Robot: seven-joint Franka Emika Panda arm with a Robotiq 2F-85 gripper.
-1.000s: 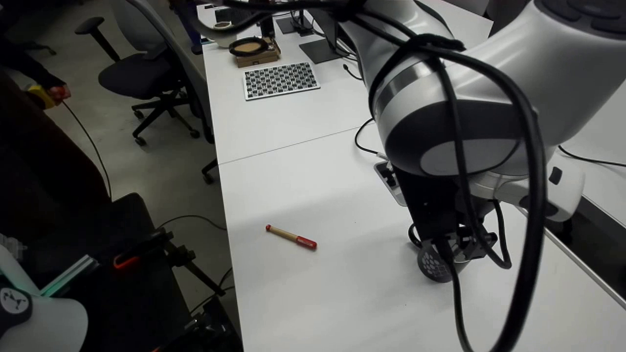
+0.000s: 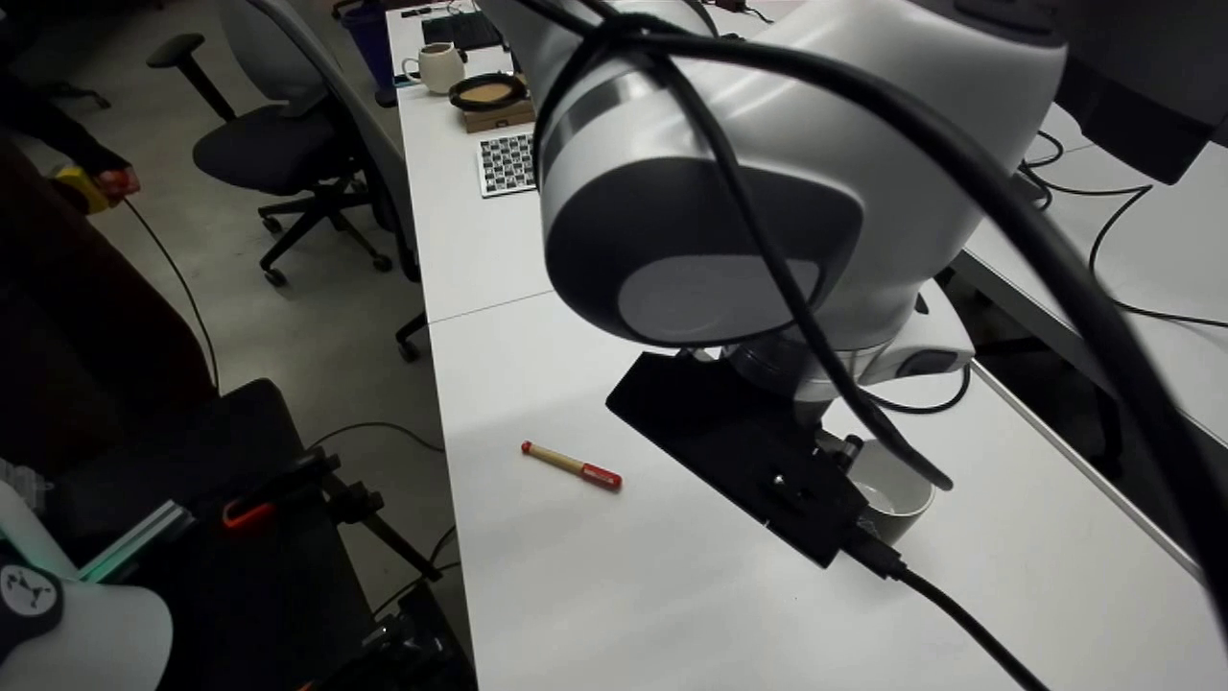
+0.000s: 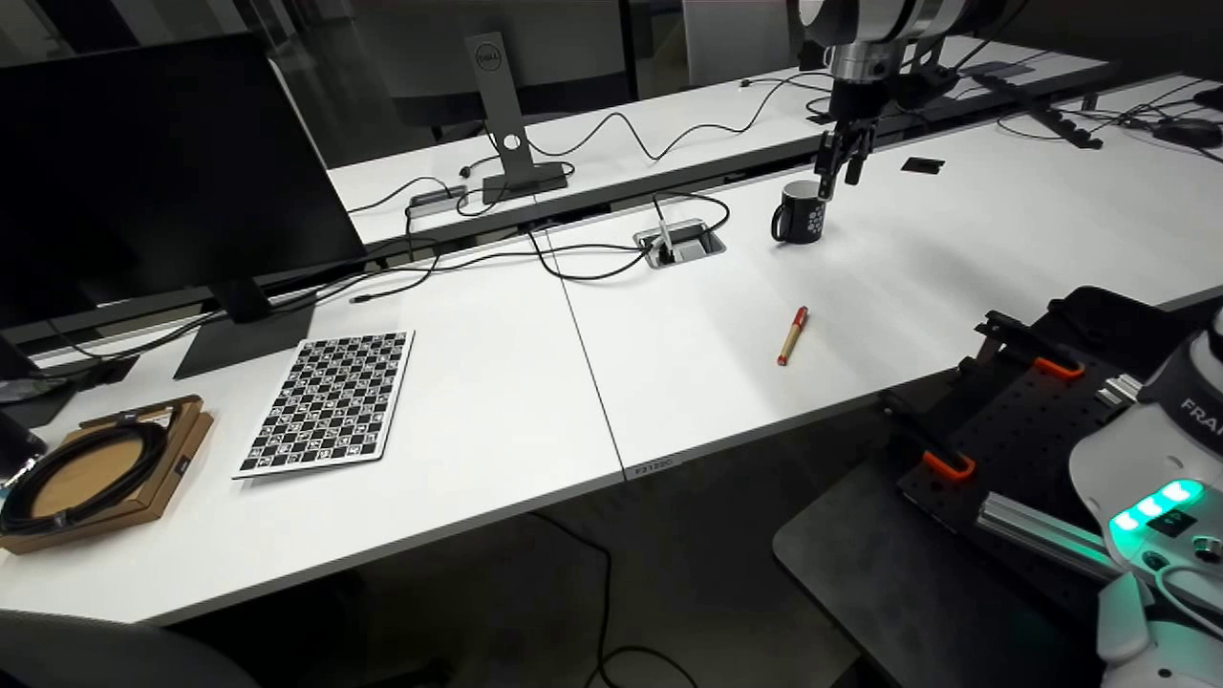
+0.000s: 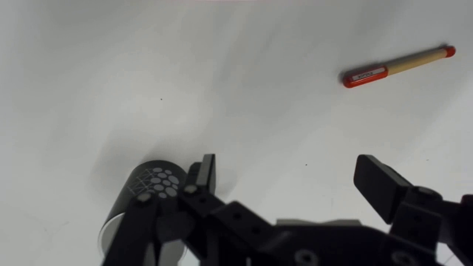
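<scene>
A marker with a tan body and red cap (image 4: 366, 77) lies on the white table, at the upper right of the wrist view; the same marker (image 3: 793, 336) shows near the table's front edge in exterior view 2. The dark mug (image 3: 802, 214) stands upright, its handle to the left in that view. My gripper is open, with only bare tabletop visible between its fingers. Its left finger overlaps the patterned mug (image 4: 161, 179) in the wrist view; whether they touch I cannot tell. In exterior view 2 the gripper (image 3: 840, 183) hangs at the mug's rim, well apart from the marker.
A cable outlet (image 3: 685, 246) is set in the table left of the mug, with black cables running from it. Farther left lie a checkered board (image 3: 329, 401) and a cardboard box (image 3: 172, 464). Around the marker the tabletop is clear.
In exterior view 1 the arm has swung left and the gripper assembly has turned, now covering much of the mug and the outlet. The marker has stayed in place.
</scene>
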